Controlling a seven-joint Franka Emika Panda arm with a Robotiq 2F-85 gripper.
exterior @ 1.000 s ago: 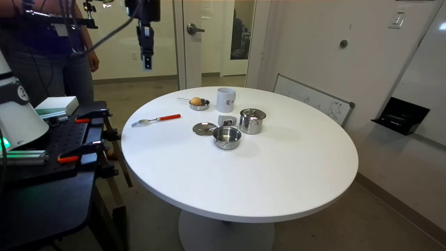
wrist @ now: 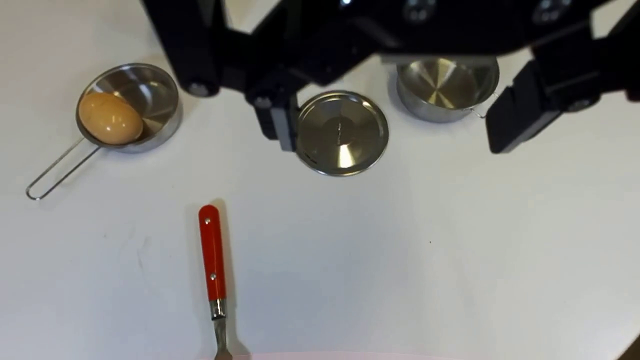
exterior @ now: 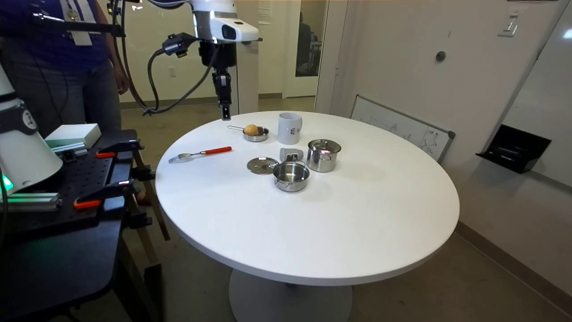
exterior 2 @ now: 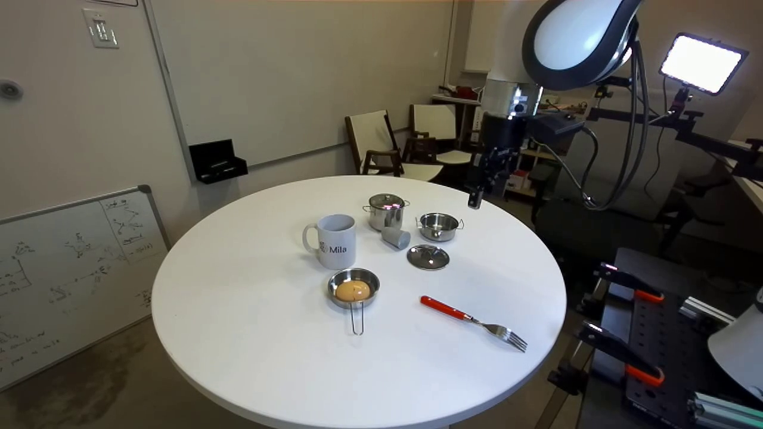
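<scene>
High over the table, my gripper is open, its two fingers wide apart with only air between them. Below it in the wrist view lies a round steel lid (wrist: 342,133), flat on the table. Beyond the lid stands an open steel pot (wrist: 441,90), partly hidden by the gripper's body. On the left a small steel pan (wrist: 159,99) holds a brown egg (wrist: 110,119). A fork (exterior 2: 465,316) with a red handle rests on the table. The white mug (exterior 2: 337,243) stands upright, near a small grey cup (exterior 2: 395,237) on its side and a lidded steel pot (exterior 2: 387,212).
The round white table (exterior: 343,230) has wide free room on its near and right sides. A black side table with clamps (exterior: 115,190) adjoins it on the left. A whiteboard (exterior: 399,126) leans against the wall behind.
In exterior view 1 my gripper has come down and to the right, from the upper left to near the table's far edge. The things on the table have not moved.
</scene>
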